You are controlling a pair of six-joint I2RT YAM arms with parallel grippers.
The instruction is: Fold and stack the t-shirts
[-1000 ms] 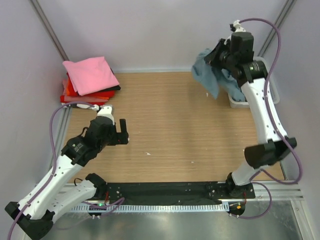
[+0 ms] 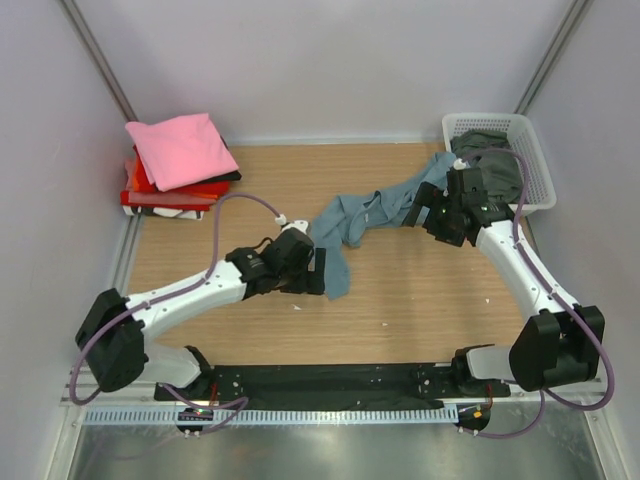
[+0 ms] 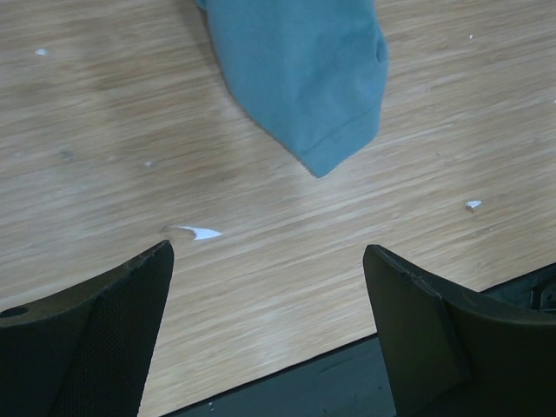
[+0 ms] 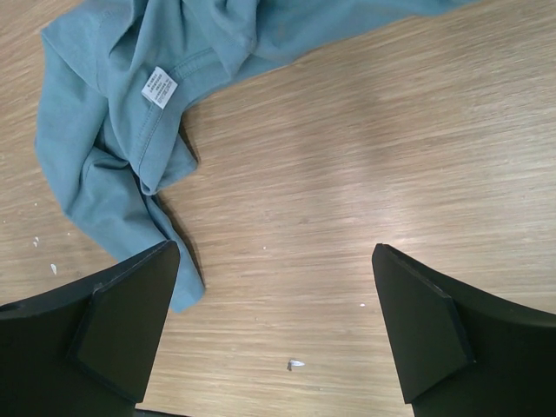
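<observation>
A crumpled blue t-shirt stretches across the middle of the table up toward the white basket at the back right. Its label and folds show in the right wrist view, where the shirt fills the upper left. Over its near-left end is my left gripper, open; the left wrist view has a shirt corner ahead of the fingers, with bare wood between them. My right gripper is open above the shirt's right stretch, nothing between its fingers. Folded shirts are piled at the back left, a pink one on top.
The white basket holds a dark green cloth. Bare wood lies free at the front centre and right. Small white flecks dot the table. Walls bound the back and sides.
The blue shirt, earlier hanging from my right gripper near the basket, now lies on the table, let go. The right arm came down toward the table; my left gripper moved right to the shirt.
</observation>
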